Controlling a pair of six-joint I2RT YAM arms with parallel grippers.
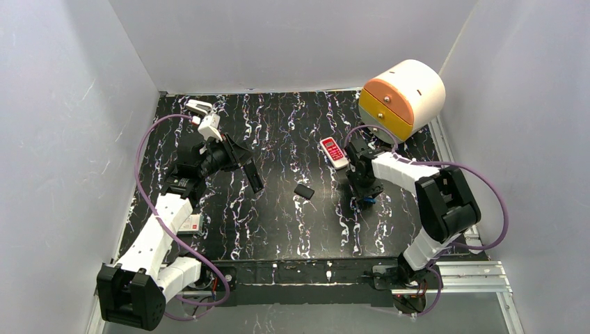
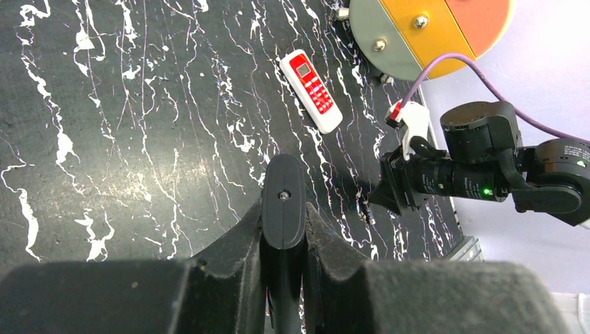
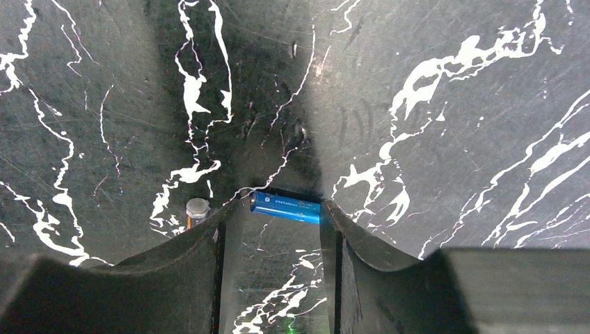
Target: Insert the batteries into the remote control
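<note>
My left gripper (image 1: 243, 158) is shut on a dark remote body (image 2: 284, 209), held upright above the left-centre table. My right gripper is low over the right side of the table, fingers parted, with a blue battery (image 3: 285, 207) lying between and just beyond the fingertips; whether it touches them I cannot tell. A second battery (image 3: 197, 209), silver-ended, lies left of the fingers, partly hidden. A small black piece (image 1: 304, 191), likely a cover, lies at mid-table. A white-and-red remote (image 1: 333, 152) lies behind the right gripper.
A rounded cabinet (image 1: 402, 101) with coloured drawers stands at the back right. A pale flat box (image 1: 190, 224) is at the front left, beside the left arm. The back centre of the table (image 1: 285, 118) is clear.
</note>
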